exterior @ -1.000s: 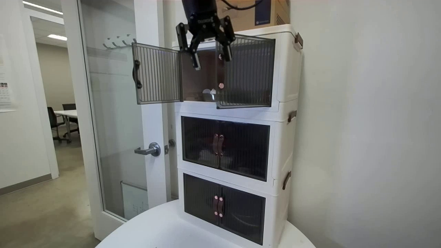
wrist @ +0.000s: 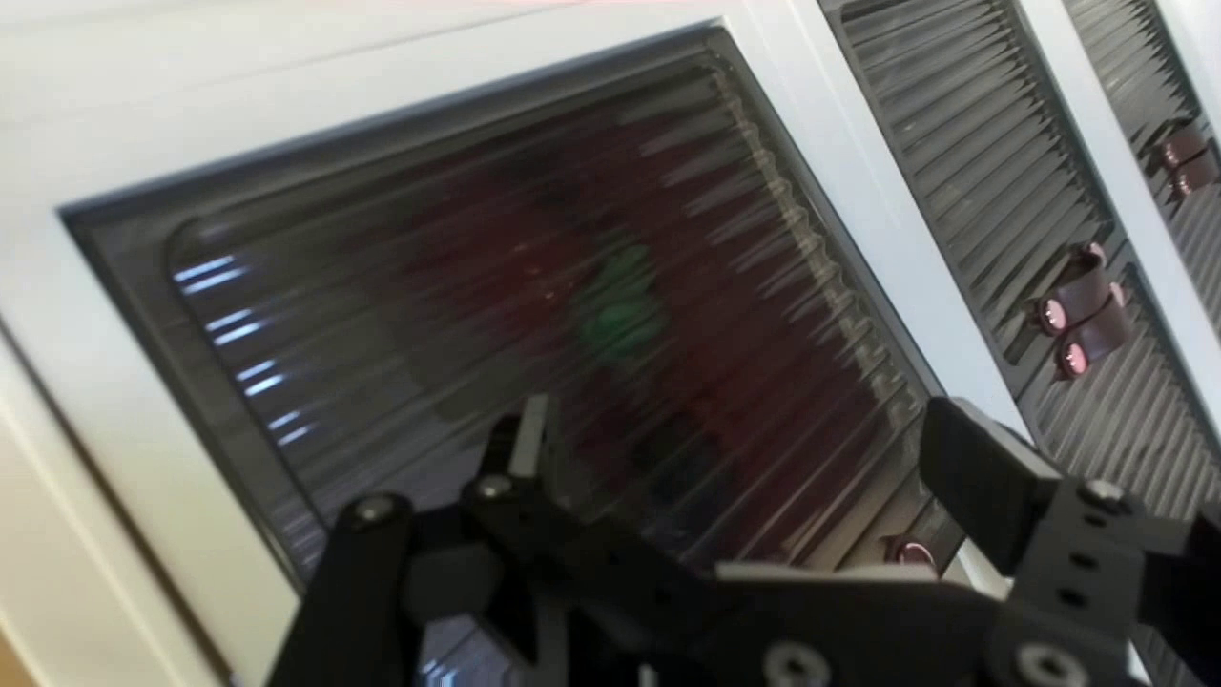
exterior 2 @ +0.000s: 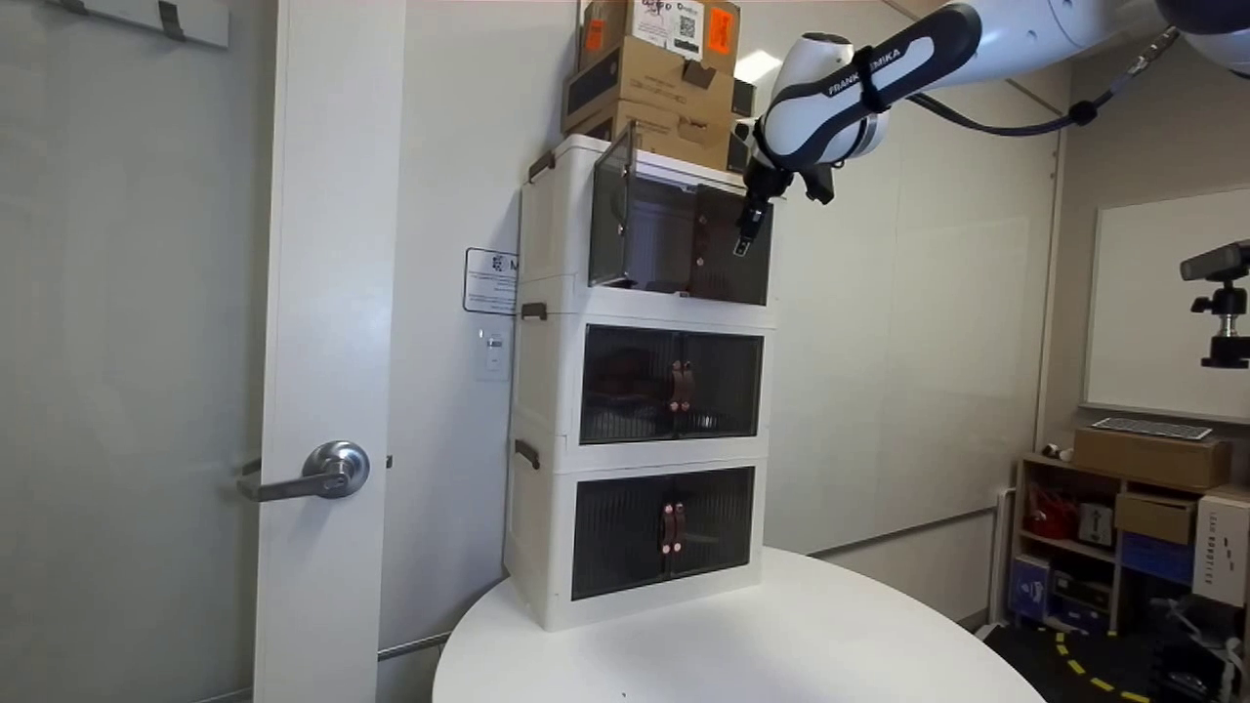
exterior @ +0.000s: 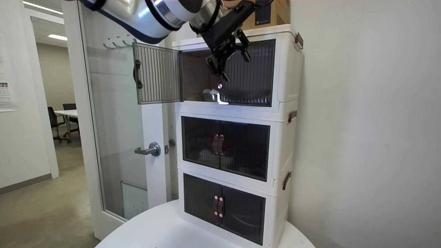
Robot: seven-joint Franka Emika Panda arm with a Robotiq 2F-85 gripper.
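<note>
Three white storage boxes are stacked into a cabinet with dark ribbed doors. On the top box the left door stands swung wide, while the right door lies flush, or nearly so, with the frame. My gripper is open and empty in front of that right door, near its inner edge. In the wrist view the same right door fills the middle, with blurred red and green shapes behind it; its handle is mostly hidden by my right finger. Whether a finger touches the door, I cannot tell.
Cardboard boxes sit on top of the cabinet. The middle doors and bottom doors are closed. A round white table carries the stack, its front part clear. A glass door stands to the left.
The top right door stood slightly ajar and has swung inward to the frame. My gripper has moved right and a little lower, turning, with the arm now reaching across from the upper left.
</note>
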